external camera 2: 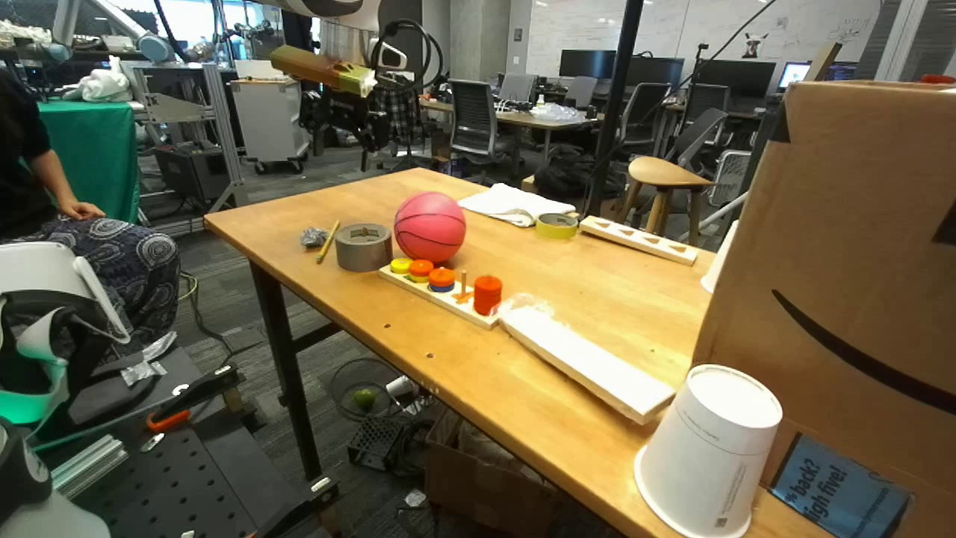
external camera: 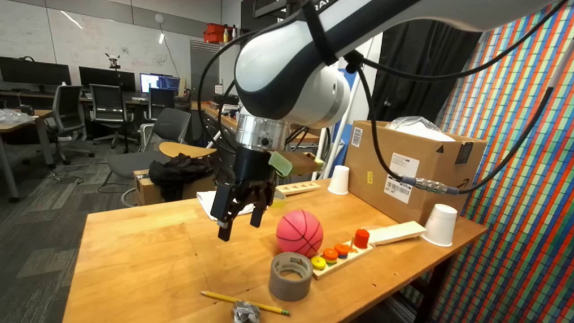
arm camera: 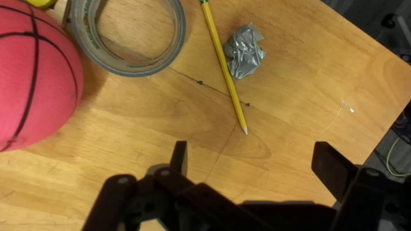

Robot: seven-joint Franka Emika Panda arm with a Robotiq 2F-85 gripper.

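Observation:
My gripper is open, its two black fingers wide apart with only bare table visible between them. In exterior view 1 it hangs above the table, left of the pink ball point(external camera: 299, 232). The ball rests against or close behind the grey tape roll point(external camera: 291, 276); I cannot tell if they touch. A yellow pencil point(arm camera: 225, 65) lies on the table, with a crumpled silver tape ball point(arm camera: 245, 50) beside it. Past the tape roll is a wooden peg board point(external camera 2: 436, 292) carrying yellow, orange and red pieces.
A white plank point(external camera 2: 587, 360) extends from the peg board toward an upturned white cup point(external camera 2: 712, 448) and a large cardboard box point(external camera: 411, 167). Behind the ball lie a white cloth point(external camera 2: 515, 205), yellow tape point(external camera 2: 556, 225) and a notched wooden strip point(external camera 2: 638, 240). The table's left part is clear.

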